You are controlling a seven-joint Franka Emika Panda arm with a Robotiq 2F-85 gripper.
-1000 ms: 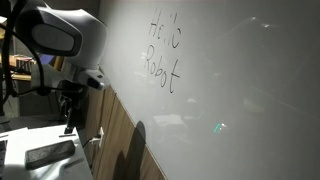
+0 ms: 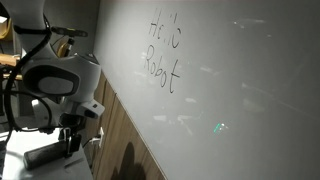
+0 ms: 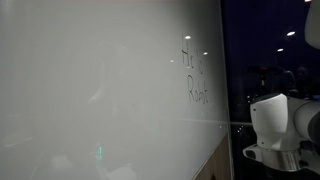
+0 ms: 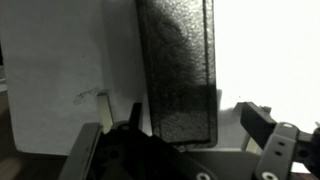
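A long dark block [image 4: 181,70], probably a board eraser, lies on a pale surface and runs down the middle of the wrist view. My gripper stands open around its near end, one finger [image 4: 85,145] to the left and the other [image 4: 262,122] to the right, with gaps on both sides. In exterior view 1 the same dark block [image 2: 42,155] sits low at the left, under the arm's white wrist. Whether the fingertips are down at the block's level cannot be told.
A large whiteboard [image 2: 225,100] carries handwriting [image 2: 163,60] reading about "Hello Robot". Wood panelling [image 2: 118,130] runs beneath it. The block's pale support [image 4: 50,60] ends near the lower left. In exterior view 2 the white arm [image 3: 280,125] stands at the right.
Over the last second the arm has come down towards the dark block, and its wrist now hides more of the pale surface. The whiteboard's writing is unchanged.
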